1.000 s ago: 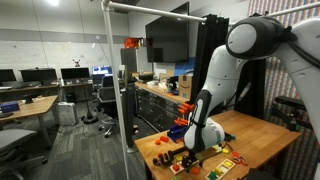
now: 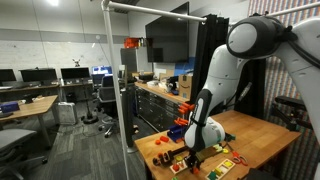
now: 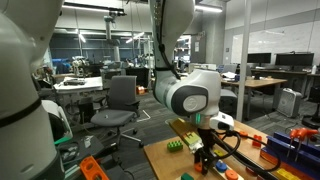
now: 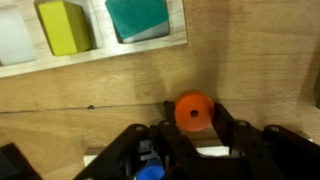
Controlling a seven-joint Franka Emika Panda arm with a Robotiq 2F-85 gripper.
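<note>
In the wrist view an orange-red round piece [image 4: 194, 111] sits between the fingertips of my gripper. The fingers are shut on it, one finger at each side. Wooden tabletop shows around the piece; whether it touches the table cannot be told. Exterior view 2 has the gripper [image 3: 203, 158] pointing down low over the table, with the red piece [image 3: 199, 168] at its tips. From the other side, in exterior view 1, the arm's white wrist hides much of the gripper.
A pale board holds a yellow block [image 4: 65, 27] and a green block [image 4: 137, 16] above the gripper in the wrist view. A blue round piece [image 4: 150, 172] lies below. Green blocks [image 3: 175, 145] stand on the table, and a blue bin [image 3: 292, 153] is at its right.
The arm's wrist looks slightly shifted over the same part of the table. The surrounding objects appear unmoved.
</note>
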